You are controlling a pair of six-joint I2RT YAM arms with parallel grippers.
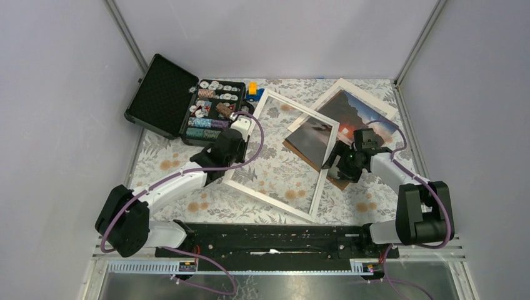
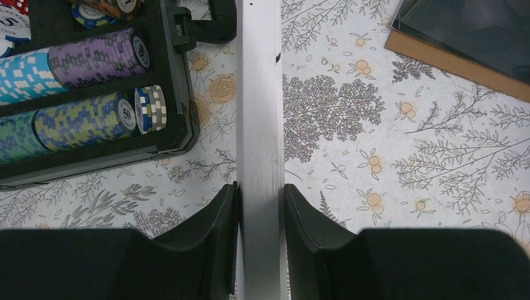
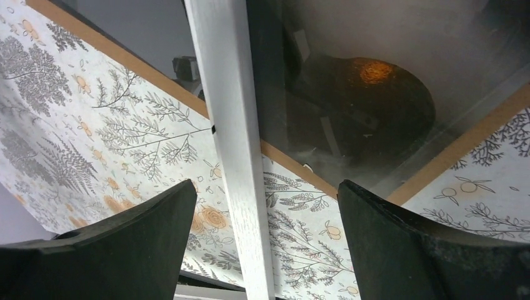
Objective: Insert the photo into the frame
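The white frame (image 1: 270, 200), an open rectangle, occupies the middle of the table. Its left bar (image 2: 259, 94) is pinched by my left gripper, shut with a finger against each side. Around the frame's right bar (image 3: 230, 119), my right gripper stands open, with clear gaps on both sides. The photo (image 1: 342, 159), a dark sunset landscape with a brown board edge (image 3: 409, 190), lies to the right, its left corner beneath that bar. Part of the photo is hidden by my right arm.
Another white border (image 1: 325, 94) shows under the photo at the back right. An open black case (image 1: 212, 137) of poker chips stands close to the frame's left bar, beside a yellow and blue toy (image 1: 252, 91). Patterned table shows inside the frame.
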